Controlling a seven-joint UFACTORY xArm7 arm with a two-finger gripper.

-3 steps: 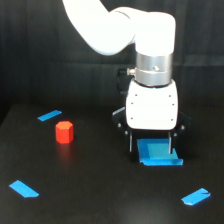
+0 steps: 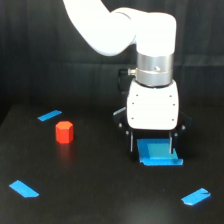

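Note:
My gripper [image 2: 152, 147] points down at the right of the middle, above a square blue piece [image 2: 158, 161] on the dark table. Its thin dark fingers stand wide apart, near the left and right sides of the blue piece. A lighter blue patch shows between them, and nothing is visibly clamped. Whether the fingertips touch the blue piece I cannot tell. A small red block [image 2: 64, 132] sits on the table at the left, well apart from the gripper.
Blue tape strips lie flat on the table: one at the back left [image 2: 50, 115], one at the front left [image 2: 24, 189] and one at the front right [image 2: 196, 197]. The table's front middle is bare. A dark curtain [image 2: 40, 60] hangs behind.

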